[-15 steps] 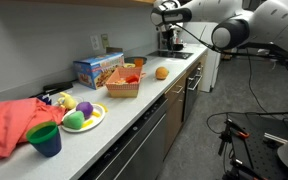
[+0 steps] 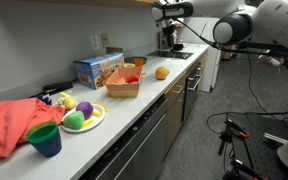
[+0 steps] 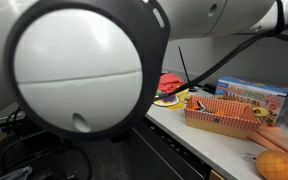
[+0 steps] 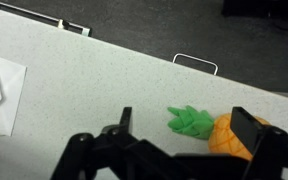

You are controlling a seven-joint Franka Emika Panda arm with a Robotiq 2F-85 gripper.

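Observation:
In the wrist view my gripper is open, its two dark fingers wide apart over the pale counter, with nothing clasped between them. A toy pineapple (image 4: 227, 137) with green leaves lies below, partly covered by the right-hand finger. To the left is a white envelope (image 4: 4, 94). Exterior view 1 puts the arm (image 2: 170, 20) high at the far end of the counter, too small there to show the fingers. An orange, pineapple-like toy (image 2: 162, 73) sits on the counter in that view; its patterned surface (image 3: 279, 165) shows near the bottom right of exterior view 2.
An orange basket (image 2: 125, 88) stands before a blue food box (image 2: 99, 69). Nearer are a plate of toy food (image 2: 87, 126), a green cup (image 2: 46, 139) and a red cloth (image 2: 11, 128). Drawer handles (image 4: 195, 65) line the counter's edge. White arm casing (image 3: 79, 65) blocks much of exterior view 2.
At the far end, the arm appears to have shifted slightly right in exterior view 1. Objects on the counter stay where they were.

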